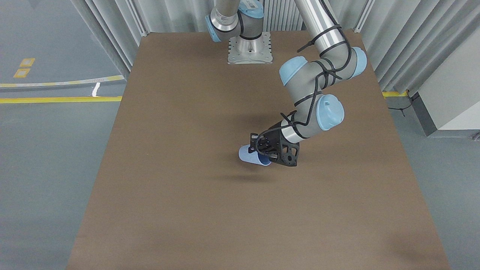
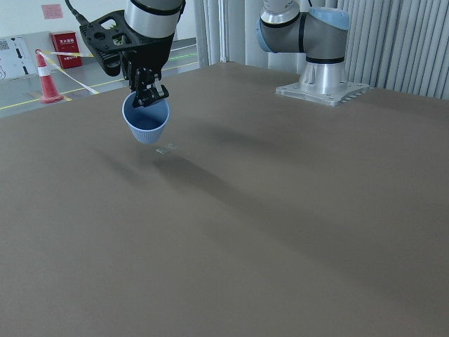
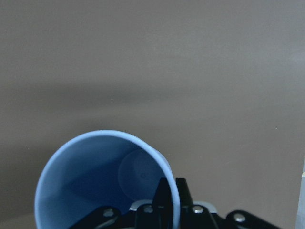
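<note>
A light blue cup (image 1: 250,155) hangs tilted over the brown table (image 1: 189,211) in my gripper (image 2: 151,93). In the left view the cup (image 2: 146,128) is held by its rim, its mouth turned toward that camera and its shadow below it. In the wrist view I look into the empty cup (image 3: 86,181). Its near rim runs between the dark fingers of my gripper, which is shut on that wall.
The base of my arm (image 1: 248,54) stands at the back middle of the table. The rest of the tabletop is bare. A wall block and curtains lie beyond the table's edges.
</note>
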